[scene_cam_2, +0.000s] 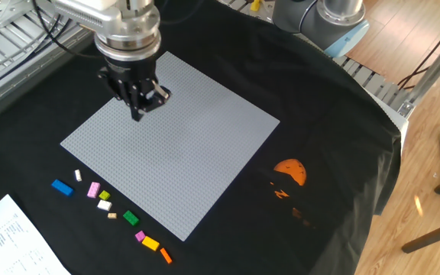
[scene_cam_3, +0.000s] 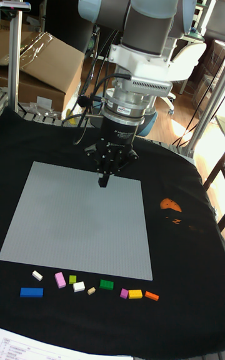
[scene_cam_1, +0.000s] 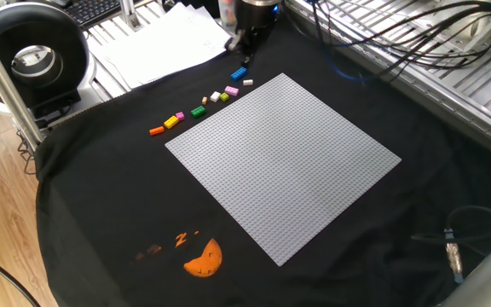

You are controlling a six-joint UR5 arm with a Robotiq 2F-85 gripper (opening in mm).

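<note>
My gripper (scene_cam_3: pixel 104 181) points down from the arm, its fingertips close together and apparently shut, with nothing visible between them. It is high above the table; in exterior view 2 it overlaps the grey baseplate (scene_cam_2: pixel 182 145), and in exterior view 1 it appears just above the blue brick (scene_cam_1: pixel 239 74). Along one edge of the plate lie loose bricks: a small white one (scene_cam_3: pixel 37 275), a pink one (scene_cam_3: pixel 60 280), a lime one (scene_cam_3: pixel 72 279), another white one (scene_cam_3: pixel 79 287), a tan one (scene_cam_3: pixel 91 290), a green one (scene_cam_3: pixel 106 284), a magenta one (scene_cam_3: pixel 124 293), a yellow one (scene_cam_3: pixel 135 294) and an orange one (scene_cam_3: pixel 152 296).
Black cloth (scene_cam_1: pixel 101 205) covers the table, with an orange printed design (scene_cam_1: pixel 203 258) on it. The baseplate is bare. White papers (scene_cam_1: pixel 164 43) lie beyond the brick row, and dark cables (scene_cam_1: pixel 416 38) run over the metal rack.
</note>
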